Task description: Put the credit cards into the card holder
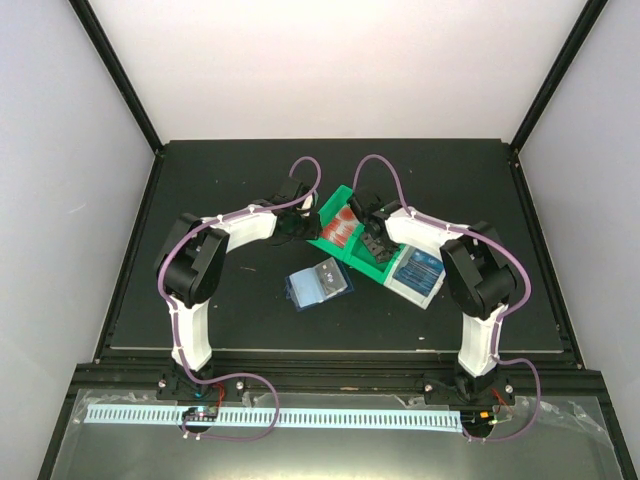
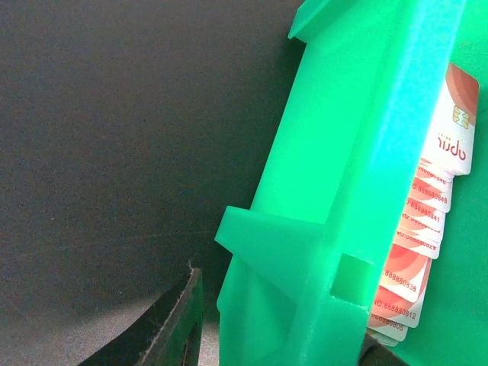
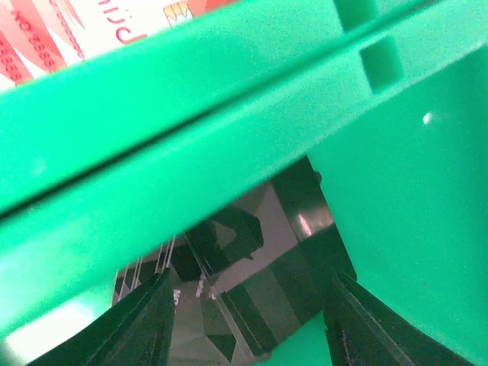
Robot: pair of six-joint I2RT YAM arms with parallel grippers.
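Note:
A blue card holder lies opened out on the black table, in front of the bins. Red-and-white cards fill the left green bin, fanned out in the left wrist view. Dark cards lie in the neighbouring green bin, and blue cards in the white bin. My left gripper stands open astride the left bin's outer wall, one finger outside with a gap to the wall, the other mostly hidden inside. Over the dark cards, my right gripper is open, its fingers apart on either side of them.
The bins stand in a slanting row, and the divider walls between the two green ones rise close beside my right gripper. Bare black table surrounds the holder on the left and in front.

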